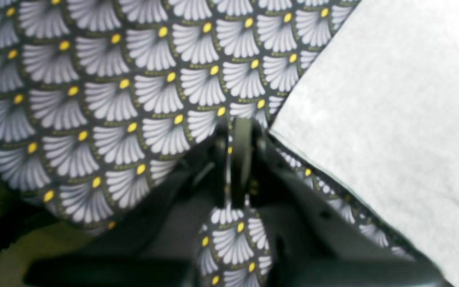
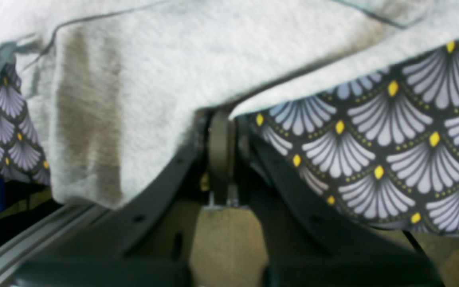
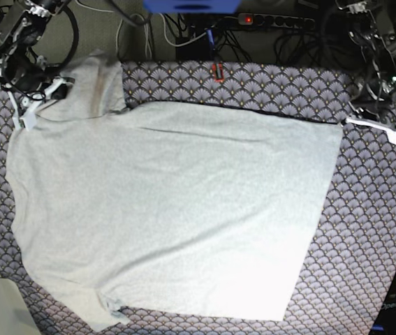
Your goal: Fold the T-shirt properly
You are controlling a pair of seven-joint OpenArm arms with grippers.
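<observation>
A light grey t-shirt point(image 3: 170, 202) lies spread over the patterned cloth. My left gripper is shut with nothing between its fingers. In the left wrist view, its tips are just beside a shirt corner point(image 1: 293, 122), over bare cloth. The base view has that gripper point(image 3: 348, 121) near the shirt's upper right corner. At the upper left, my right gripper point(image 3: 63, 89) is over a bunched part of the shirt point(image 3: 100, 87). The right wrist view shows my right gripper shut on a pinched ridge of the fabric point(image 2: 309, 89).
The patterned cloth point(image 3: 253, 87) is bare between the arms and along the right side. Cables point(image 3: 177, 35) and the blue base point(image 3: 191, 5) are at the top centre. A small red and black item point(image 3: 217, 71) stands on the cloth there.
</observation>
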